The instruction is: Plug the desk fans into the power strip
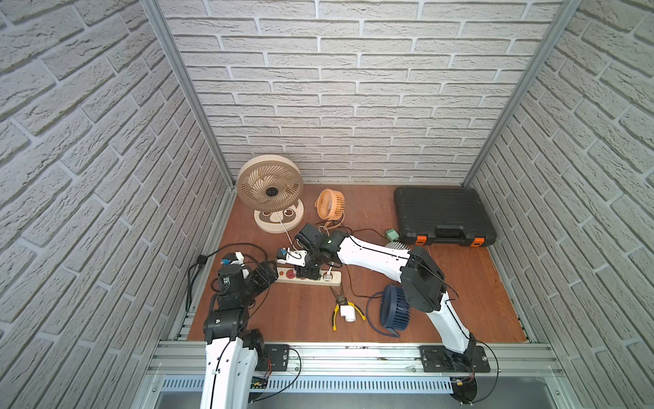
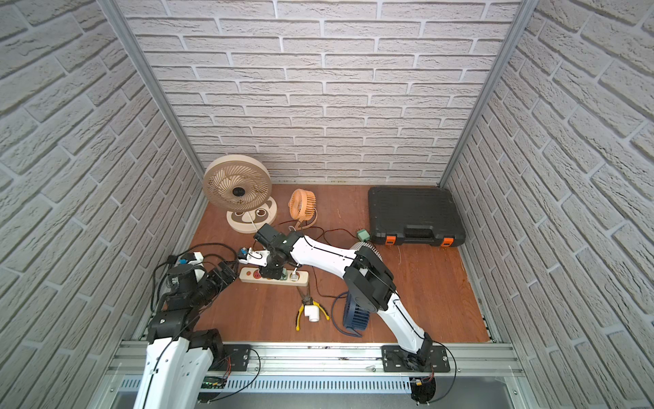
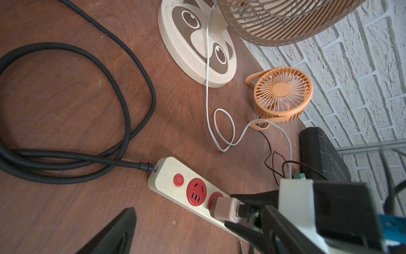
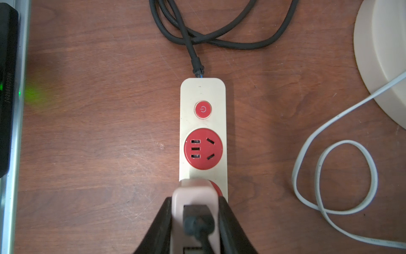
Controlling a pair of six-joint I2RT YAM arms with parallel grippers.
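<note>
The cream power strip (image 4: 190, 122), with its red button and red sockets, lies on the wooden table. My right gripper is shut on a white plug (image 4: 194, 192) with a black cord. In the right wrist view this plug covers part of the second red socket; from the left wrist view the plug (image 3: 224, 207) sits right at that socket. How deep its prongs are is hidden. My left gripper is open and empty, left of the strip's button end. A large beige desk fan (image 1: 271, 184) stands at the back left.
A small orange fan (image 1: 330, 204), a blue fan (image 1: 395, 308) and a black case (image 1: 444, 214) stand around. Yellow-handled pliers (image 1: 334, 319) and a white adapter (image 1: 348, 313) lie in front. A thick black cable (image 3: 120, 105) loops beyond the strip.
</note>
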